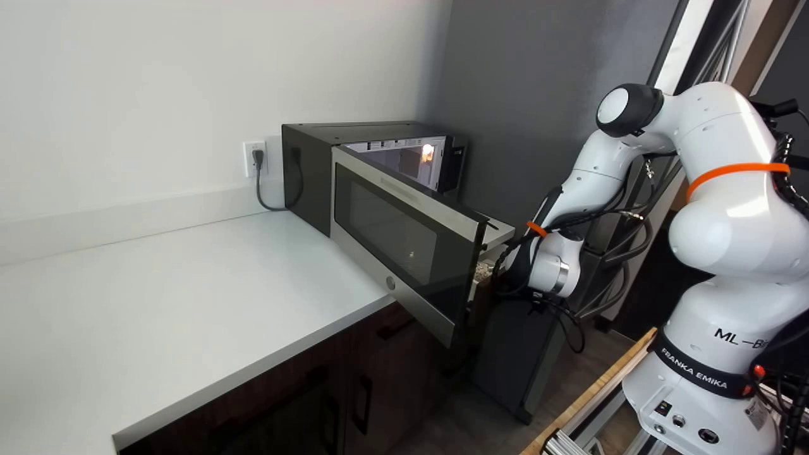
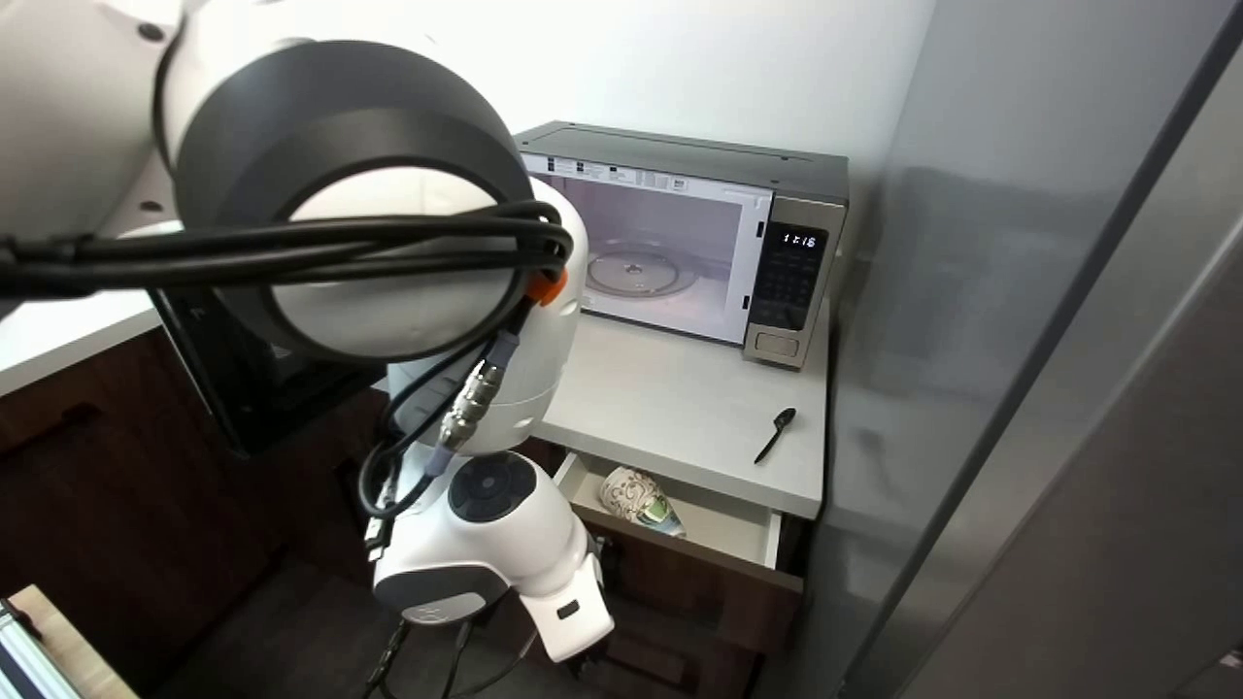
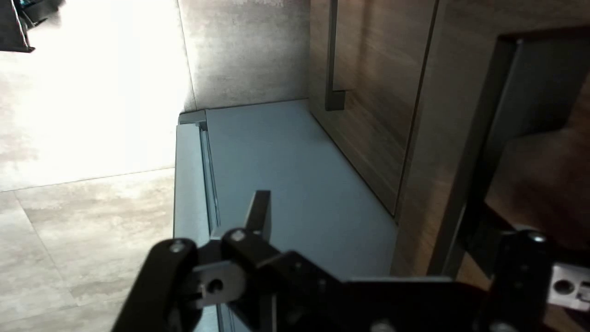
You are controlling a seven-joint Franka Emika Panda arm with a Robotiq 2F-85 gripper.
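Observation:
A drawer point(image 2: 711, 559) under the counter is pulled partly out. Inside it lies a patterned cup point(image 2: 640, 499) on its side. In the wrist view, my gripper stands open beside the drawer's dark front, with nothing seen held between its fingers. A black bar handle point(image 3: 475, 160) runs along that front, close to the right finger; whether they touch I cannot tell. In both exterior views the fingers are hidden, behind the arm or below the hand. The microwave point(image 2: 699, 151) has its door point(image 1: 409, 235) swung wide open, and its lit interior holds only the glass turntable point(image 2: 632, 272).
A black spoon point(image 2: 776, 435) lies on the counter point(image 2: 664, 384) right of centre. The grey refrigerator point(image 2: 1002, 349) closes off the right side. The open microwave door juts past the counter edge near my arm. The left counter point(image 1: 174, 303) is clear.

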